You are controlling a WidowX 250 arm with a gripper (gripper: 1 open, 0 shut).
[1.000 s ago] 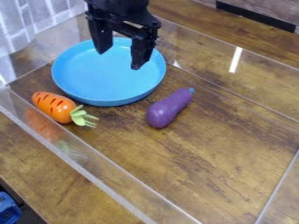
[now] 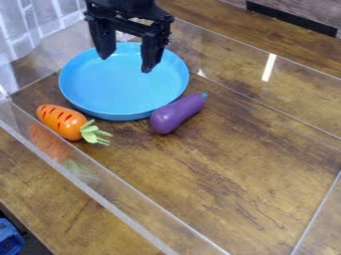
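My gripper (image 2: 128,45) hangs at the top over the far part of a round blue plate (image 2: 123,90), its two black fingers apart with nothing visible between them. A purple eggplant (image 2: 174,115) lies at the plate's right front side, close to its rim. An orange toy carrot (image 2: 63,123) with green leaves lies at the plate's left front, outside it.
The wooden tabletop (image 2: 226,179) is mostly bare to the right and front. Clear strips or walls run along the left and right. A blue object (image 2: 8,239) shows at the bottom left corner.
The eggplant has moved left and up toward the plate since a second ago. My gripper has shifted slightly left and up.
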